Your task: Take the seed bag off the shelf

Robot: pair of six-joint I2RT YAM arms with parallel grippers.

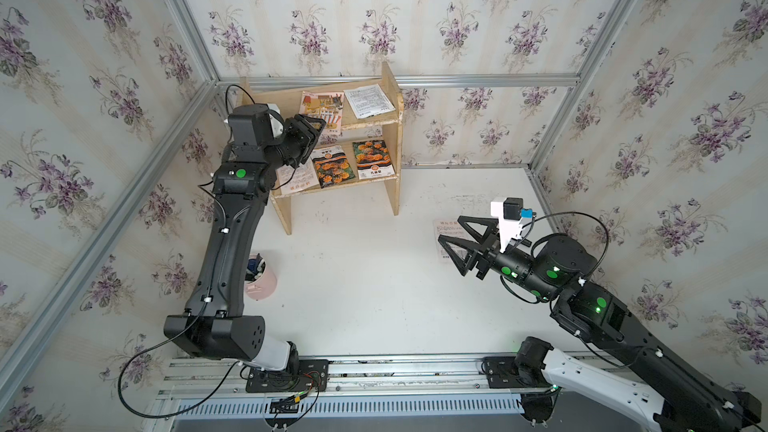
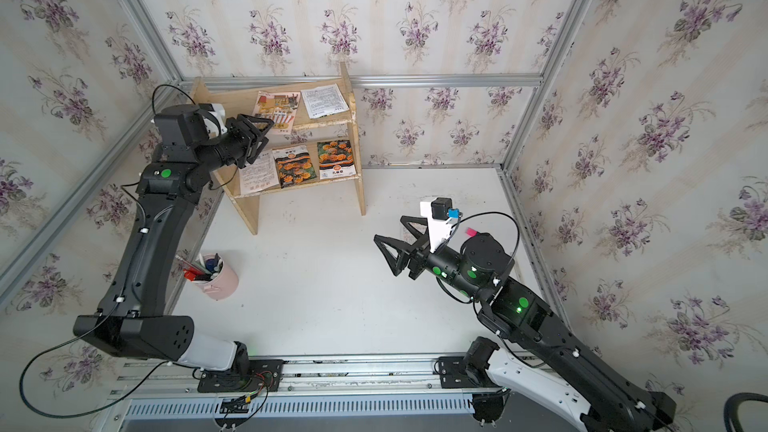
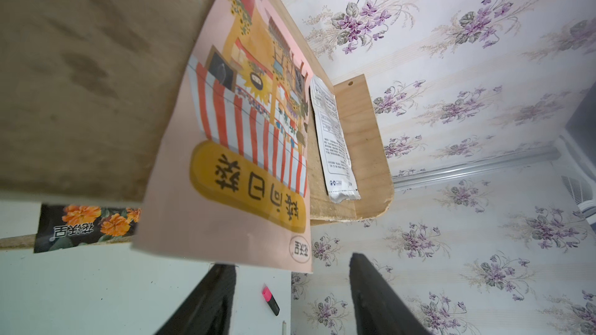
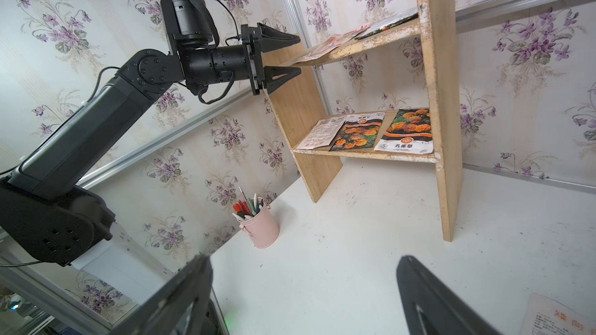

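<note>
A pink seed bag point(image 3: 242, 136) with a striped-awning picture lies on the upper board of the wooden shelf point(image 1: 390, 144), its lower end jutting past the front edge. My left gripper is right at that end, its fingers parted with a gap between them; the bag's corner lies just above the gap in the left wrist view. Also on the upper board is a white printed bag point(image 1: 369, 101). On the lower board lie a pale bag point(image 4: 321, 132) and two orange-flower bags, one in the middle point(image 4: 358, 131) and one at right point(image 4: 406, 131). Over the table, my right gripper point(image 1: 452, 241) stands open and empty.
A pink pot of pens point(image 2: 217, 277) stands on the table's left side. Another pale bag point(image 1: 449, 237) lies flat on the table under the right gripper. A pink marker point(image 3: 270, 301) is on the tabletop. The table's middle is clear.
</note>
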